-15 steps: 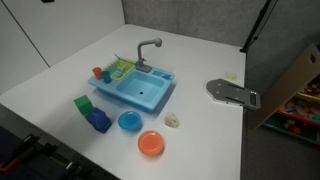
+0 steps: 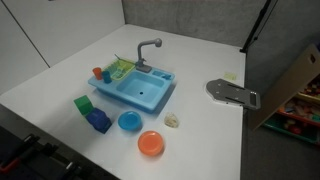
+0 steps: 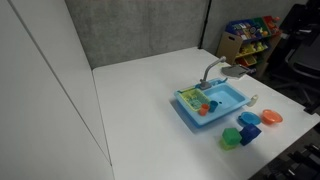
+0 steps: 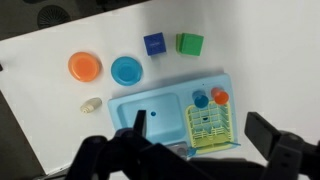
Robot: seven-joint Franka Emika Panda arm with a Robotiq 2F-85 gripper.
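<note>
From high above the table, my gripper looks down with its two dark fingers wide apart and no object between them gripped. Below it lies a light blue toy sink (image 2: 152, 94) with a grey faucet (image 2: 148, 46) and a green rack (image 4: 211, 126). At the rack are an orange cup (image 2: 98, 73) and a blue cup (image 2: 107, 77). A green block (image 4: 189, 44) and a dark blue block (image 4: 154, 44) rest on the bare tabletop. Close by lie a blue plate (image 4: 126, 70) and an orange plate (image 4: 84, 67).
A small pale yellowish object (image 2: 171, 121) lies past the blue plate. On the table's far right is a grey metal plate (image 2: 232, 94). A shelf of colourful bins (image 3: 249, 37) stands beyond the table. Much of the white tabletop (image 3: 140, 105) is free.
The dark bit of arm at the upper left of exterior view 1 has risen almost out of the picture. The objects on the table have stayed where they were.
</note>
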